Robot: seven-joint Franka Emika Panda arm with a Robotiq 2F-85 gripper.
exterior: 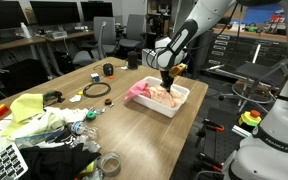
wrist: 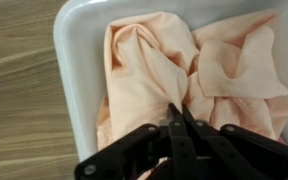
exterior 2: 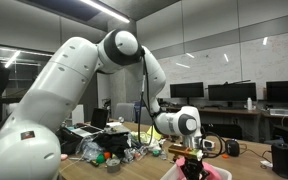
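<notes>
A peach cloth [wrist: 144,70] lies crumpled in the white box [wrist: 74,85], filling much of the wrist view. My gripper is shut, its tips at the cloth. Folds of the cloth run up to the fingertips, and a bit of it appears pinched there. In exterior view 1 the gripper [exterior: 167,89] points down inside the white box [exterior: 156,106], just over the peach cloth [exterior: 162,97]. A pink cloth [exterior: 137,90] hangs over the box's left rim. Exterior view 2 shows the pink cloth [exterior 2: 192,170], while the fingertips are out of sight.
Left of the box the wooden table [exterior: 134,145] is bare. Farther left are a yellow cloth [exterior: 27,107], a jar [exterior: 109,163], black cloth [exterior: 54,160] and a cable ring [exterior: 97,89]. A red-topped emergency-stop button [exterior: 249,118] stands at the right.
</notes>
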